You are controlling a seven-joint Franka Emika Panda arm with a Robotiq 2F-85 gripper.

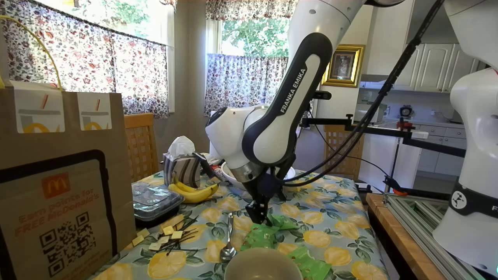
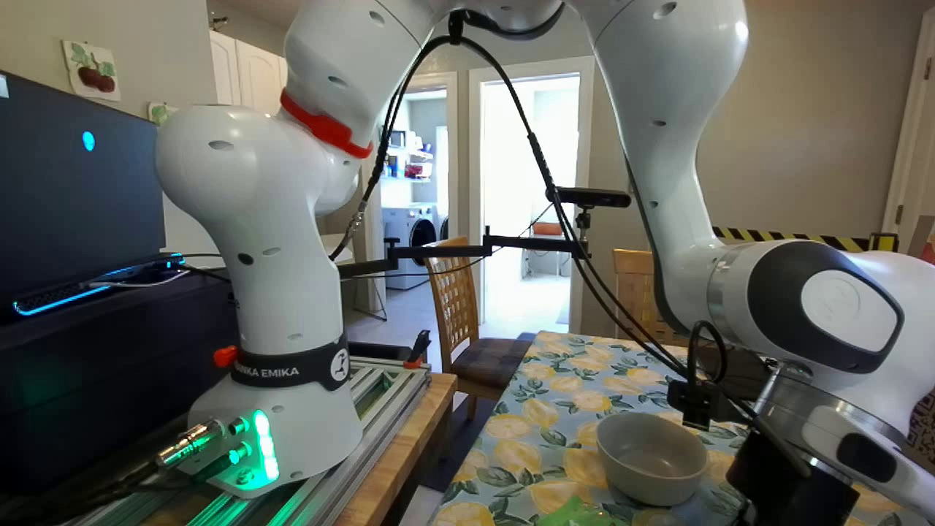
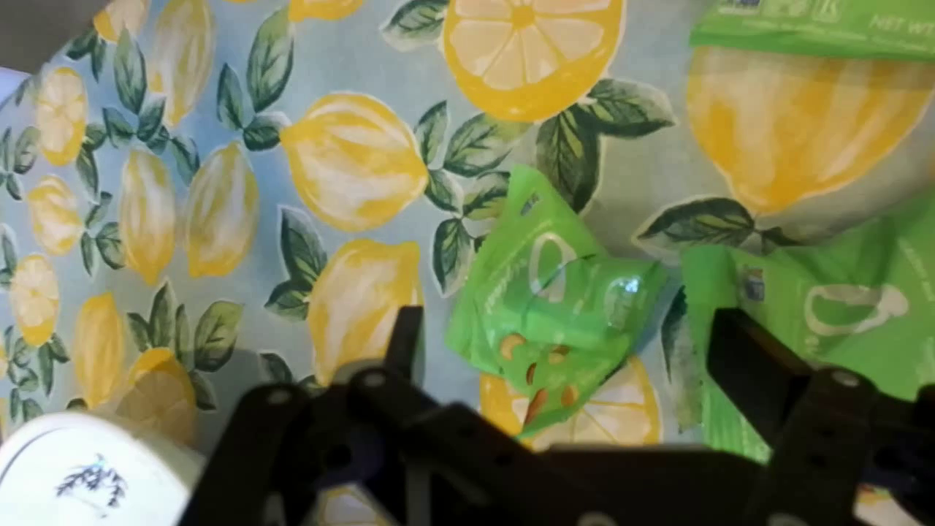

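Note:
Green snack packets lie on the lemon-print tablecloth: one crumpled packet (image 3: 556, 280) with nuts pictured on it, another packet (image 3: 846, 311) close on its right, and a third packet (image 3: 815, 26) at the top right of the wrist view. My gripper stands open, its dark fingers (image 3: 405, 337) spread on either side of the crumpled packet, with the right one overlapping the neighbouring packet in view. In exterior view 1 the gripper (image 1: 262, 219) points down just above the green packets (image 1: 259, 236). Whether the fingers touch any packet cannot be told.
A beige bowl (image 1: 263, 266) stands at the near edge, with a spoon (image 1: 228, 249) beside it. Bananas (image 1: 193, 191), a lidded container (image 1: 156, 203), a tissue box (image 1: 181, 170) and a paper bag (image 1: 60, 186) occupy the left. Open cloth lies on the right.

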